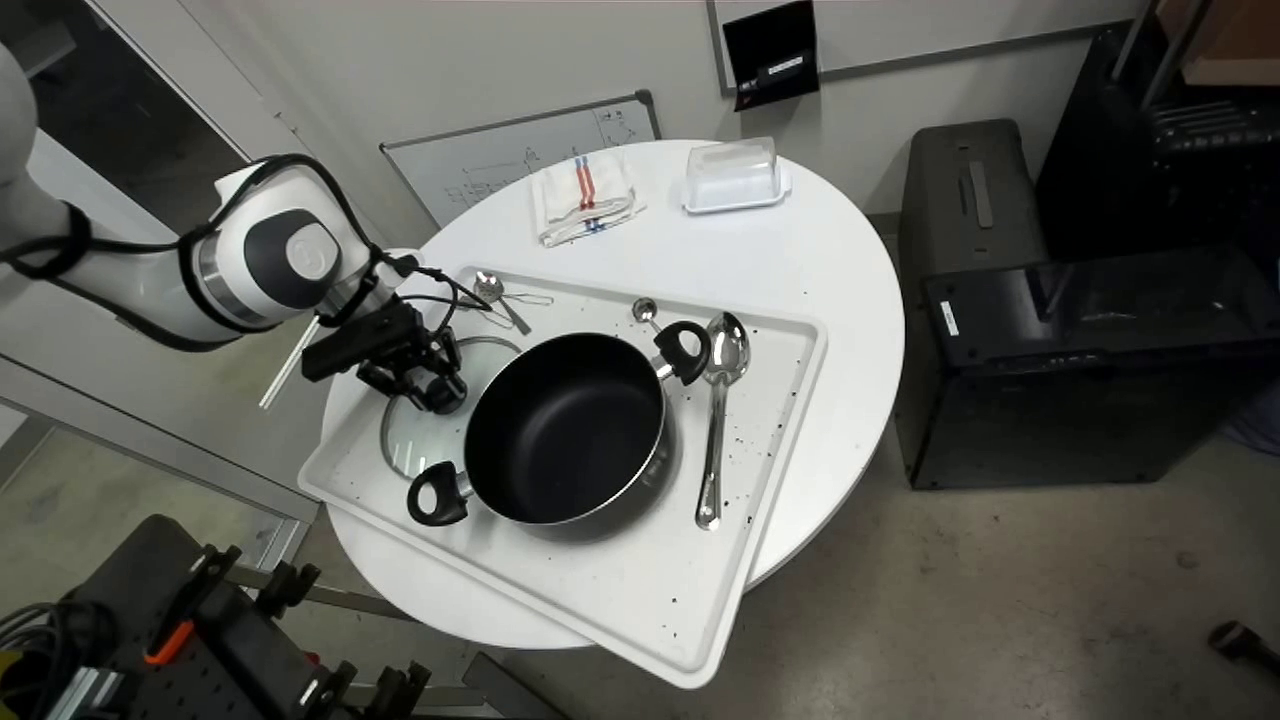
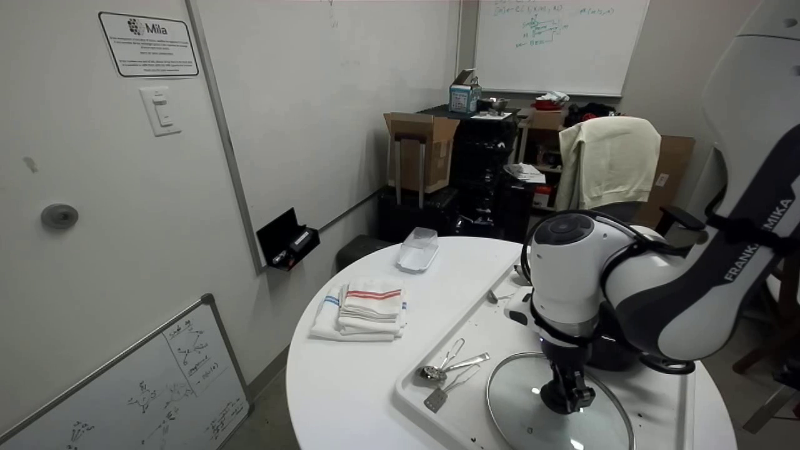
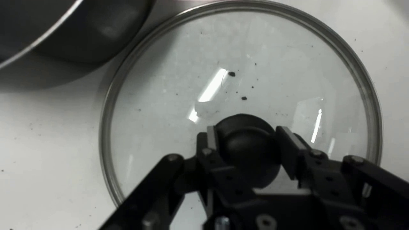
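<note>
A round glass lid (image 3: pixel 165 95) with a metal rim lies on the tray, close beside the black pot (image 1: pixel 570 426). At the lid's middle is a black knob (image 3: pixel 249 153), and my gripper is shut on it, one finger against each side. In exterior view 1 the arm hides part of the lid (image 1: pixel 408 438). Exterior view 2 shows the gripper (image 2: pixel 567 396) pointing down over the lid (image 2: pixel 517 420). The pot stands open and looks empty, its two black handles at opposite sides.
On the white tray (image 1: pixel 624 612) lie a large spoon (image 1: pixel 716 420), right of the pot, and several small utensils (image 2: pixel 450 371) near the back edge. Behind the tray sit folded towels (image 1: pixel 584 198) and a clear-covered dish (image 1: pixel 734 176). The tray's front part is bare.
</note>
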